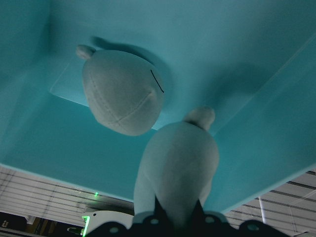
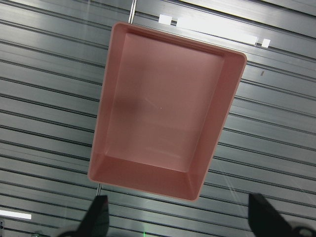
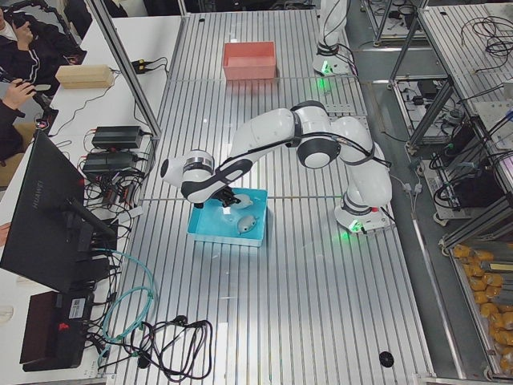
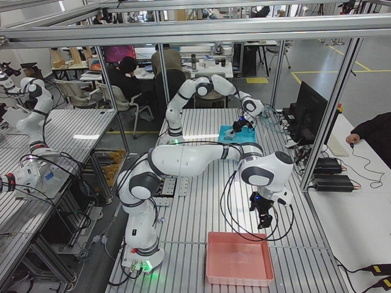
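My left gripper [image 3: 230,200] is shut on a pale plush toy [image 1: 175,163], held down inside the blue bin [image 3: 200,228]. A second plush toy [image 1: 121,91] lies on the bin's floor beside it, with a small tail and a thin stitched line showing. My right gripper [image 4: 264,217] hangs above the pink bin [image 2: 160,106], which is empty; its fingertips stand wide apart in the right wrist view, with nothing between them.
Black and cyan cables [image 3: 184,353] lie at the near left of the left camera's table. A monitor [image 3: 44,216] and power boxes stand on the white side table. The metal surface around both bins is mostly clear.
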